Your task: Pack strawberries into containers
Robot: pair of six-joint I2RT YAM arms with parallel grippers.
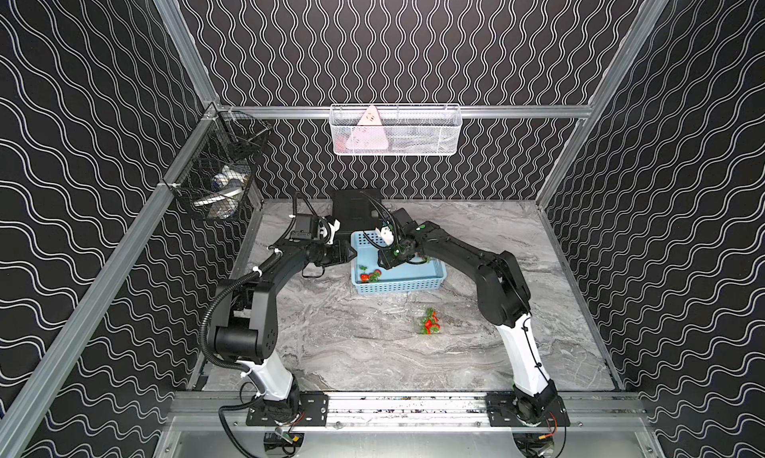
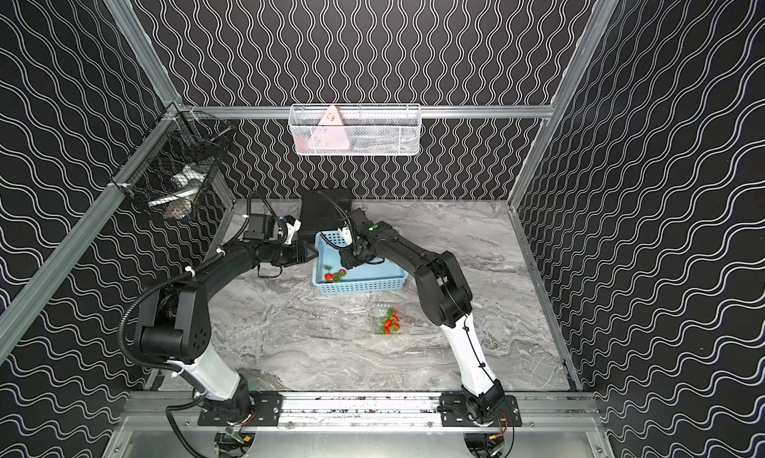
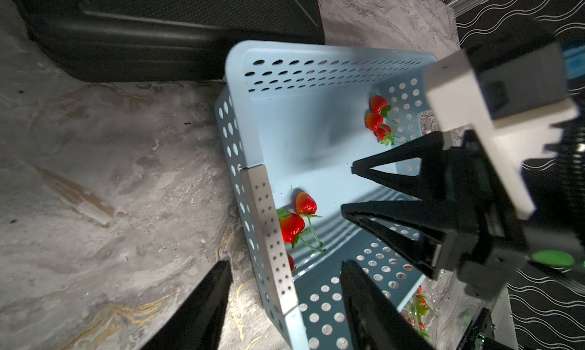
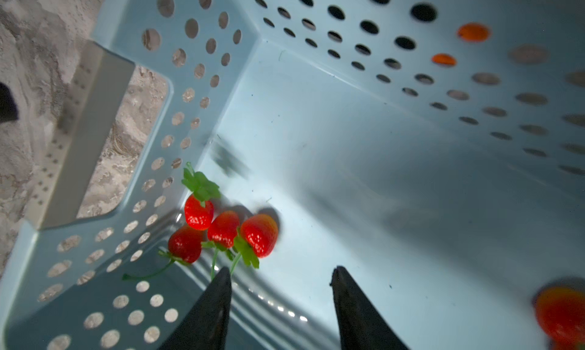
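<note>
A light-blue perforated basket [image 3: 323,136] stands mid-table. Several red strawberries [image 4: 223,228] with green tops lie grouped in its near-left corner. More strawberries [image 3: 374,121] lie at its far right end. In front of the basket a clear container [image 1: 417,325] holds several strawberries [image 1: 431,322]. Over the basket hangs my right gripper, open, its fingers [image 4: 213,304] apart with only the basket floor seen between them. My left gripper is beside the basket's left wall, its fingers [image 3: 204,310] apart and that wall seen between them.
A black case [image 3: 164,27] stands behind the basket at the left. A white wire rack [image 1: 422,131] hangs on the back rail. Table [image 1: 334,346] in front of the basket at the left is clear.
</note>
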